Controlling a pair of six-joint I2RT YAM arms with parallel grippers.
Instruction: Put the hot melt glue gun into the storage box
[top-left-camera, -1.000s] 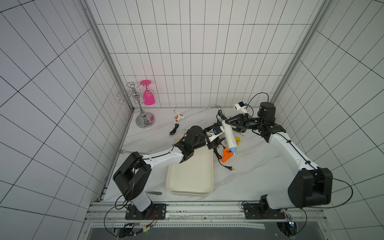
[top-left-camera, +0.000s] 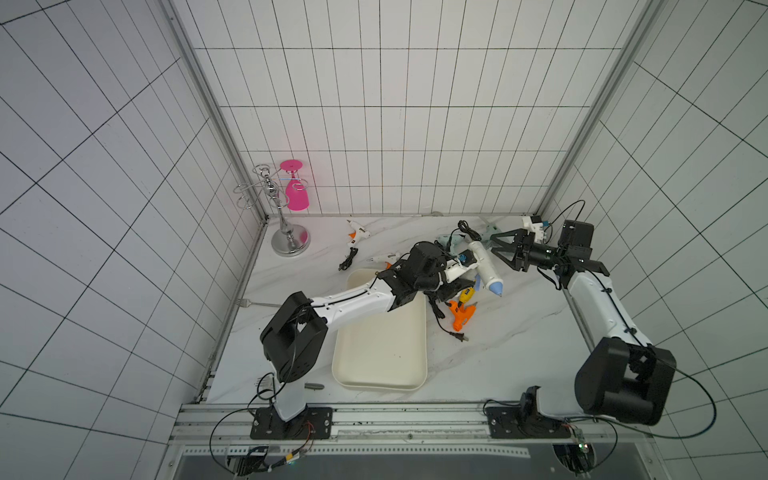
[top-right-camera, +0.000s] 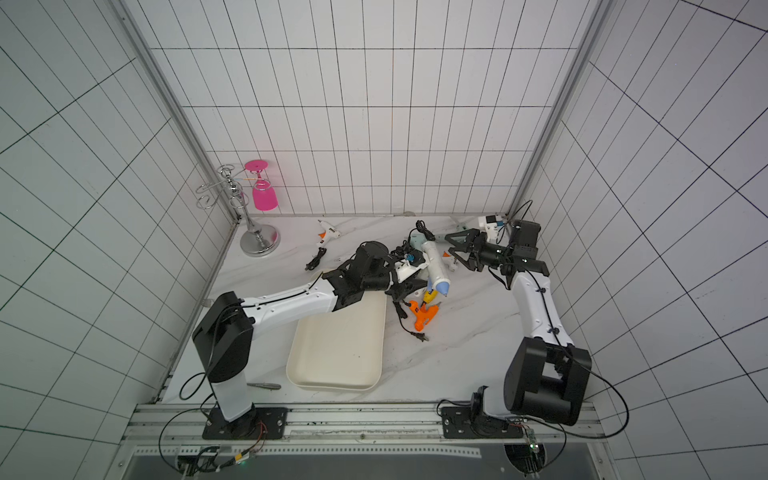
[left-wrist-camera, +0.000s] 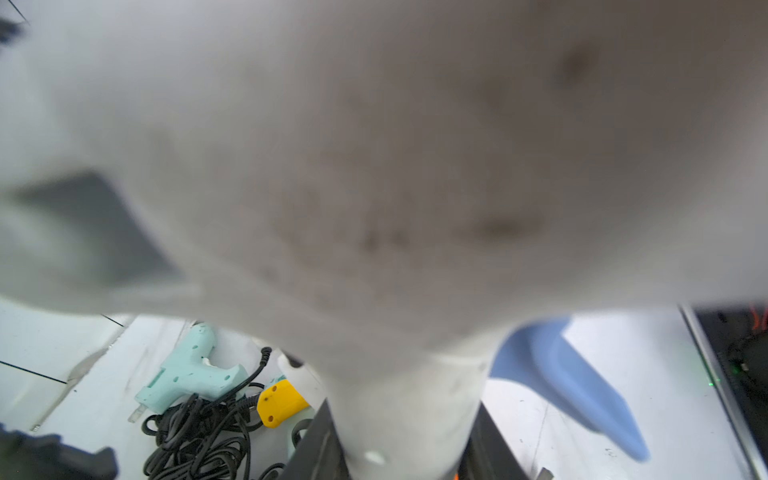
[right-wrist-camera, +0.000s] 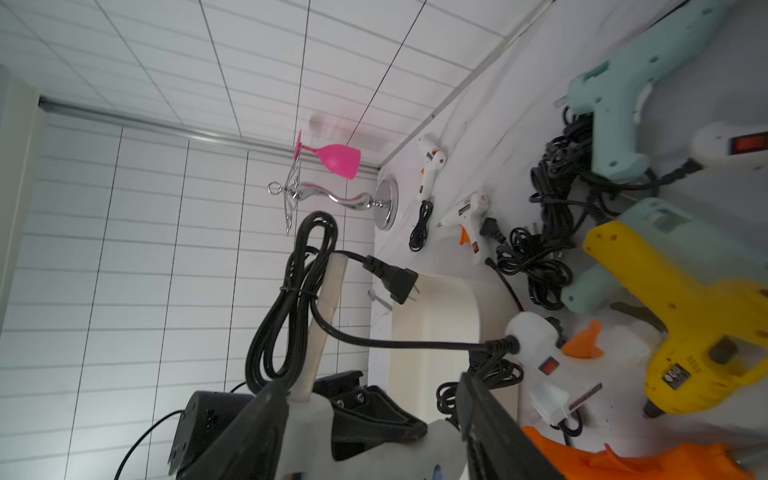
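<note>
A big white glue gun with a blue tip (top-left-camera: 485, 268) (top-right-camera: 436, 265) hangs in my left gripper (top-left-camera: 457, 280), which is shut on it; its body fills much of the left wrist view, its coiled cord hanging at its back end. My right gripper (top-left-camera: 508, 248) stands apart to the gun's right, part open, its fingers free of the gun. The cream storage box (top-left-camera: 376, 381) (top-right-camera: 332, 376) lies on the worktop beneath the left arm.
Several glue guns and cords crowd the worktop right of the box, among them orange (top-right-camera: 424, 316), yellow (right-wrist-camera: 680, 336) and mint (right-wrist-camera: 616, 112) ones. A metal stand with a pink cup (top-left-camera: 297, 196) is at the back left. The front right is clear.
My left gripper has moved right and slightly down with the glue gun. My right gripper has let go of it and drawn back to the right.
</note>
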